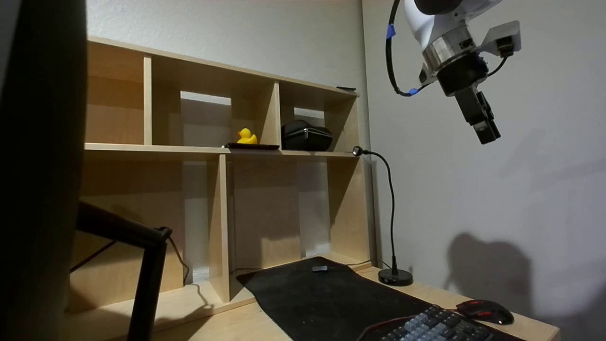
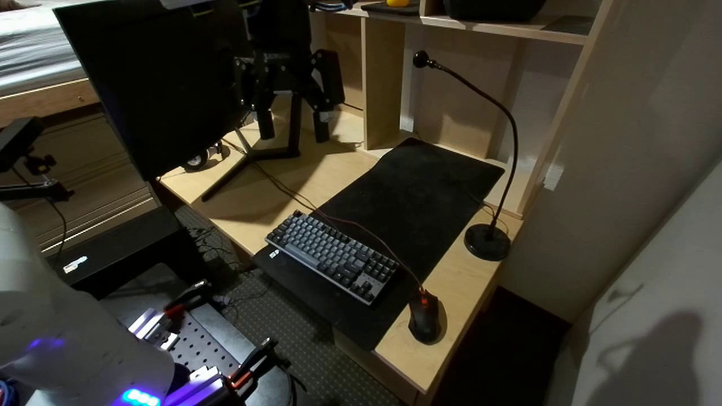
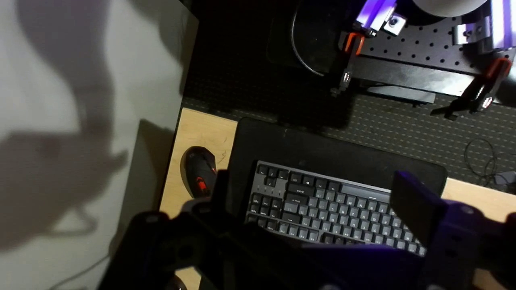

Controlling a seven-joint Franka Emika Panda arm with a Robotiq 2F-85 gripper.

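High above the desk, my gripper points downward with its two fingers wide apart and nothing between them. The wrist view has one dark finger at the right and the other at the left, the keyboard far below the gap. In exterior view 1 the gripper is seen nearly edge-on in front of the right wall, its fingers overlapping. On the shelf's middle level a yellow rubber duck sits on a thin black object, beside a black zip case.
A black desk mat lies under the keyboard. A mouse is at the desk's right edge. Behind it stands a gooseneck lamp. A large monitor blocks the left side. The mat's rear part is mostly clear.
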